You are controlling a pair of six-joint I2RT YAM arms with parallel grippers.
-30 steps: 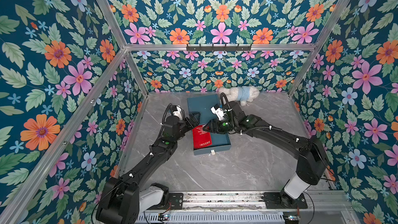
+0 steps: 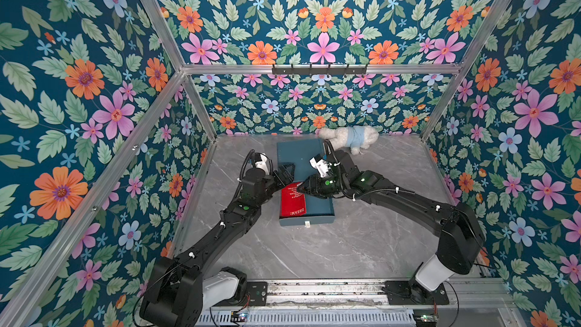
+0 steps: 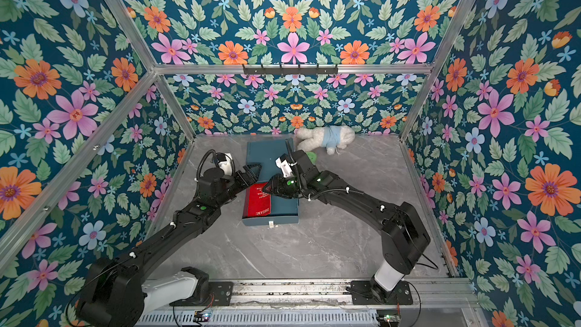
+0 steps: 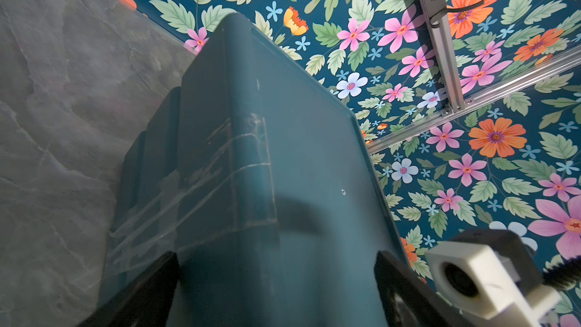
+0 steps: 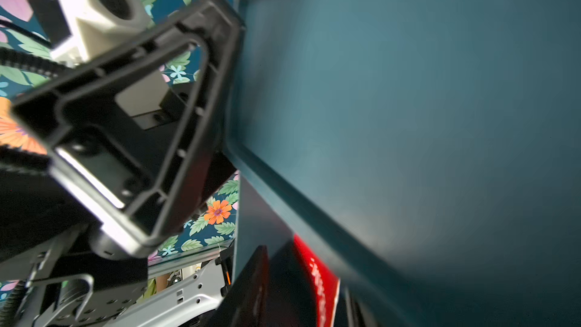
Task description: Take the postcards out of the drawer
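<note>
The red postcards [image 2: 294,201], the top one lettered "DREAM:", lie in the left part of the pulled-out drawer [image 2: 319,207] of a blue-teal box [image 2: 299,150]. My right gripper [image 2: 300,187] is low over the drawer at the cards' far end. In the right wrist view, a red card edge [image 5: 320,275] shows between its parted fingers, closer to one finger [image 5: 356,310]; contact is unclear. At the box's left side, my left gripper stands open, with a box corner [image 4: 242,206] between its fingers. The fingertips' lower ends are out of frame.
A plush toy [image 2: 354,137] with a blue band lies behind the box, and a small green thing [image 3: 311,156] sits beside the box. Grey table [image 2: 357,242] is clear in front and to the right.
The box and its drawer have shifted and turned slightly, the drawer's front going left with the cards. Both arms have hardly moved.
</note>
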